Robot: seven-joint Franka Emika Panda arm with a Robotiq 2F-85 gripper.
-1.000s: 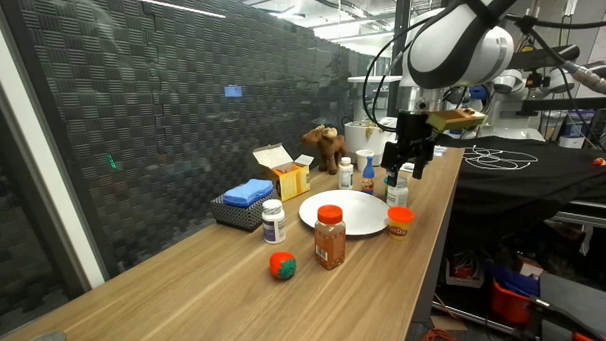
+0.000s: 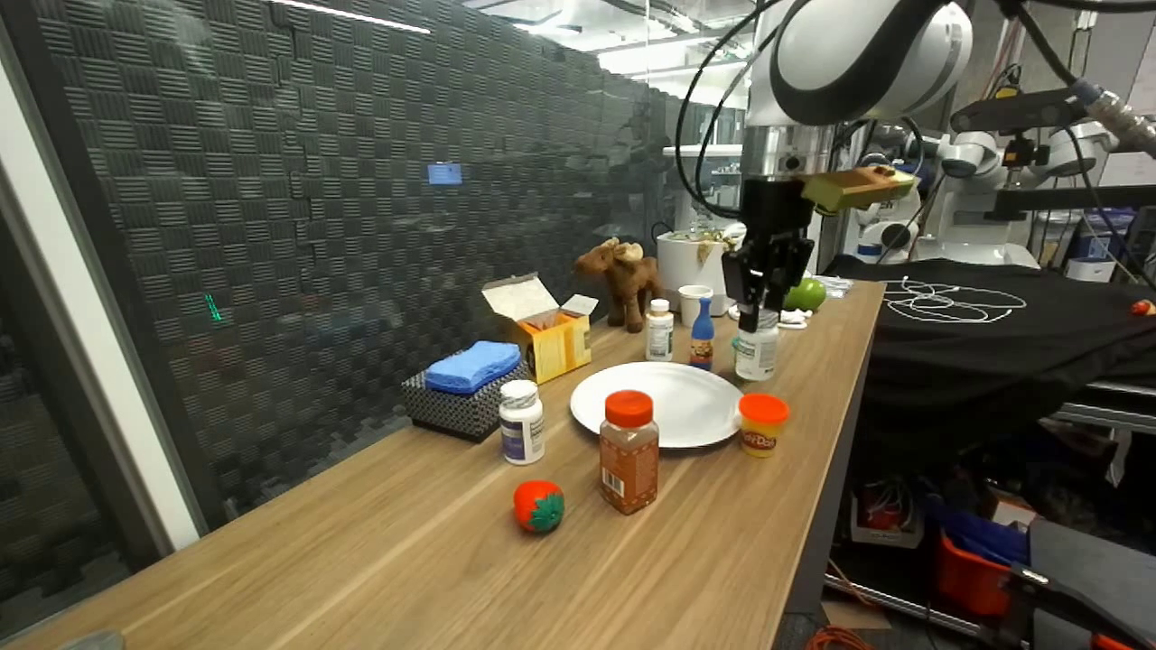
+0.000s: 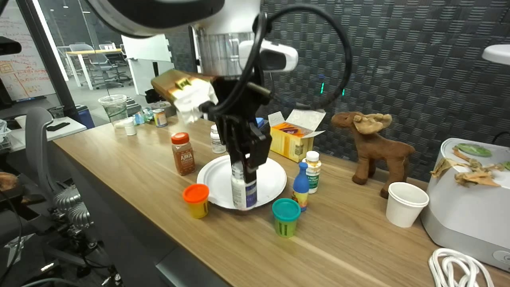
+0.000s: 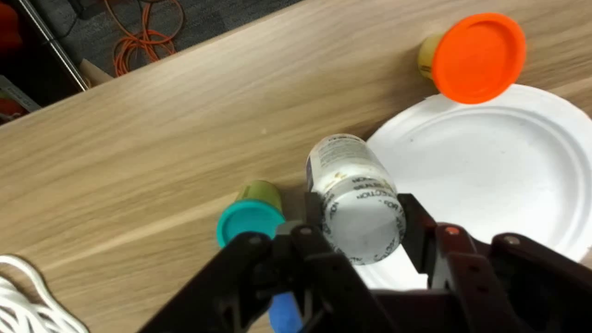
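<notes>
A white bottle [image 4: 363,205] with a printed seal round its cap is held between the fingers of my gripper, which is shut on it near the top. In exterior view 1 the bottle [image 2: 756,352] hangs upright below the gripper [image 2: 759,309], just behind the white plate [image 2: 672,401]. Exterior view 2 has the bottle [image 3: 244,191] in front of the plate [image 3: 272,179], its purple label part facing that camera. It appears slightly raised off the table, though its base is hard to judge.
Close by stand an orange-lidded tub [image 4: 480,58], a teal-lidded tub [image 4: 252,216] and a blue bottle [image 3: 301,185]. A red-capped jar [image 2: 629,455] and another white bottle [image 2: 522,422] occupy the plate's far side in exterior view 2. The table's front left is bare.
The open gripper above the white bottle has closed on it. Gripper and bottle have since risen a little, and the arm stands more upright.
</notes>
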